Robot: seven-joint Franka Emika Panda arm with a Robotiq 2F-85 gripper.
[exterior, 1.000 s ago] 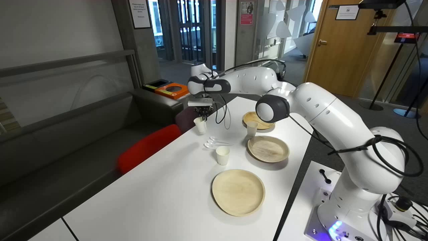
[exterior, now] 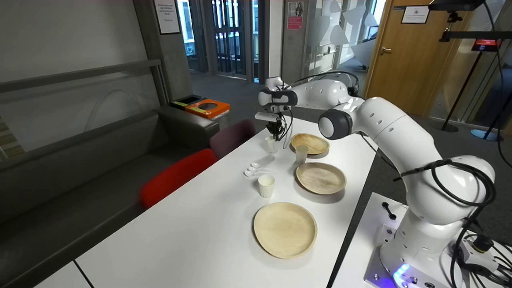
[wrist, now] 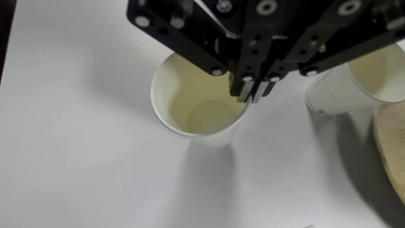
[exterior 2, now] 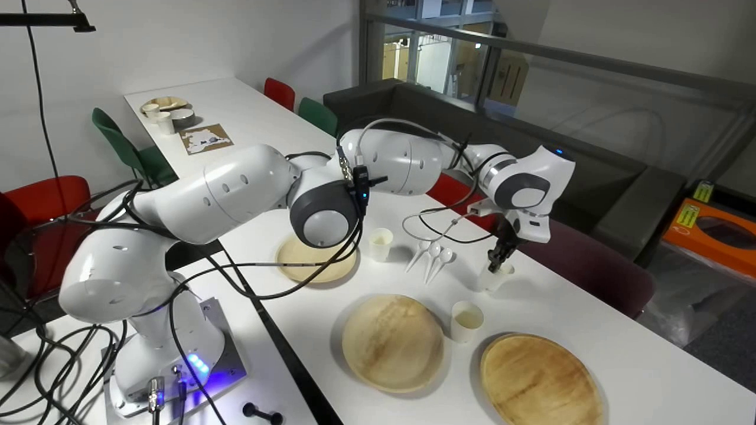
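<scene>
My gripper is shut on the rim of a white cup (wrist: 167,114), with the thin wall passing between the fingertips. The cup is upright or slightly tilted, and its inside looks empty. In exterior view 1 this cup (exterior: 269,145) is near the table's far end, under my gripper (exterior: 275,136). From the other side, the same cup (exterior 2: 498,279) is partly covered by the dark fingers. Whether its base touches the table cannot be told. A second cup (exterior 2: 466,323) stands between two wooden plates, and a third (exterior: 266,186) is nearer the middle.
Three round wooden plates lie along the table: a pale one (exterior: 285,230), a middle one (exterior: 320,178) and a browner one (exterior 2: 542,382). White spoons (exterior 2: 430,259) lie beside the third cup. A maroon chair (exterior 2: 588,273) stands at the table edge.
My gripper and the cup have moved together, rightward in exterior view 1, from the chair-side table edge towards the plates. The other cups, plates and spoons have stayed put.
</scene>
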